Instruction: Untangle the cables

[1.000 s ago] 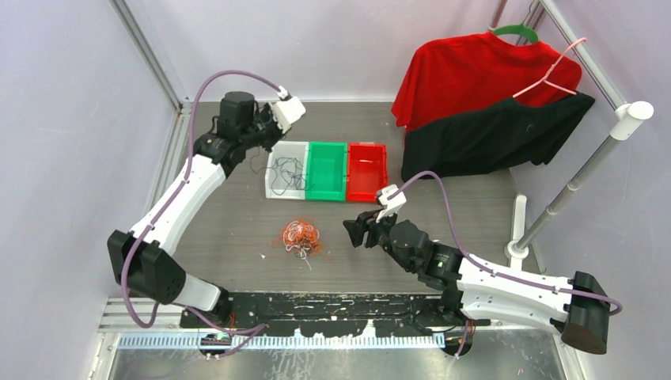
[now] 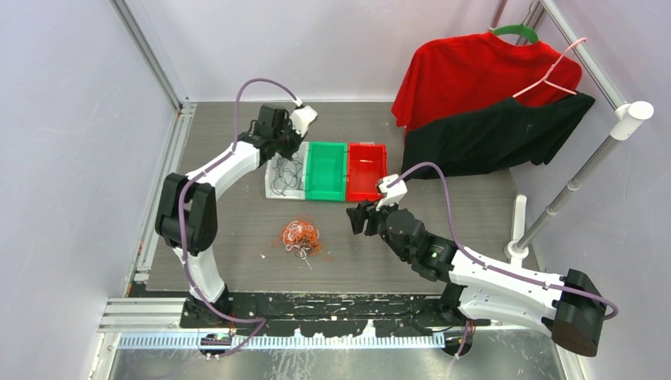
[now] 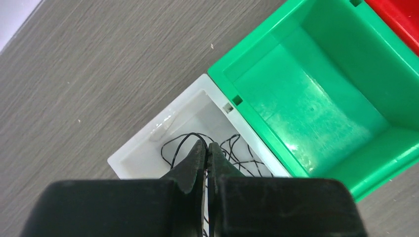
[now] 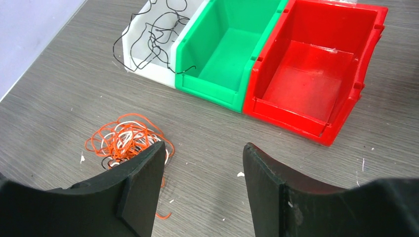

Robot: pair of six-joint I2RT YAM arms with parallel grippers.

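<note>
Over the white bin [image 3: 141, 148], my left gripper is shut on a black cable [image 3: 190, 134], which loops up out of its fingertips. More black cable lies coiled in that bin, and in the right wrist view some of the black strands [image 4: 158, 37] overhang the rims of the white and green bins. On the table in front of the bins rests a tangled heap of orange and white cables [image 2: 301, 235], with a bit of black showing in it. My right gripper stands open to the right of the heap, nothing between its fingers.
The green bin [image 2: 326, 146] and red bin [image 2: 367, 198] stand beside the white one, the red one empty. A red shirt [image 2: 475, 75] and a black shirt [image 2: 494, 138] hang at the back right. Bare table [image 4: 207, 123] lies between heap and bins.
My left gripper moved right and toward the front, lower over the white bin, still shut on the black cable. The right arm shifted only slightly. The orange and white heap stayed put.
</note>
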